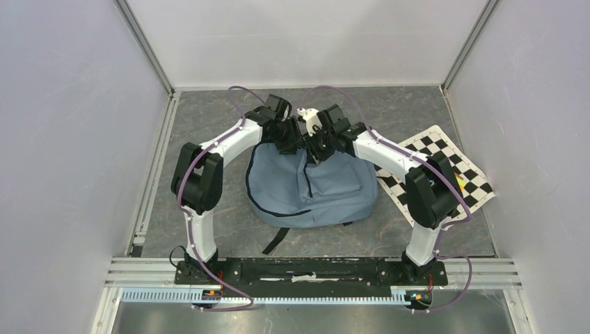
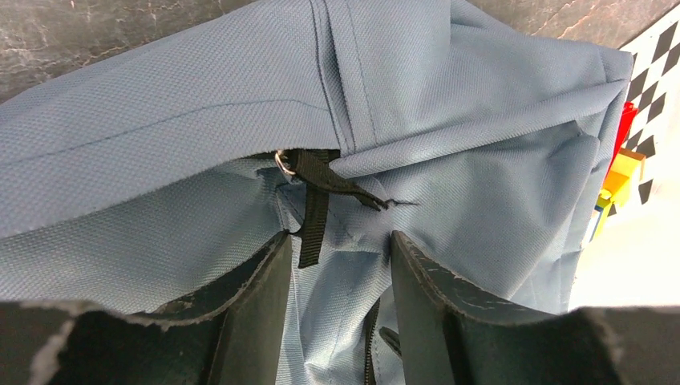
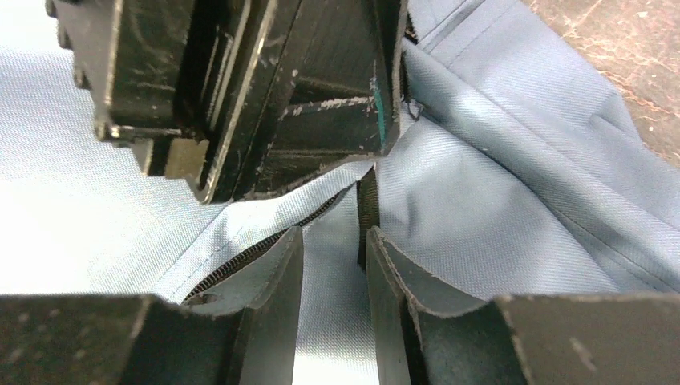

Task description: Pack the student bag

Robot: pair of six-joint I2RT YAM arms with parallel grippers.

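The blue-grey student bag (image 1: 334, 191) lies on the grey table with black zippers along its edge and front pocket. In the top view both grippers are close together over its upper edge. My left gripper is part open, with a short black strap (image 2: 315, 216) and bag cloth showing between and beyond its fingers. The right gripper is also part open; a black strap (image 3: 368, 208) runs down by its right fingertip. Whether that finger touches the strap, I cannot tell. Neither gripper visibly holds anything.
A black-and-white checkered board (image 1: 437, 149) lies to the right, partly under the right arm, with red and yellow items (image 2: 619, 172) on it. The left arm's dark body (image 3: 257, 96) crowds the right wrist view. Bare table (image 1: 209, 118) lies at the upper left.
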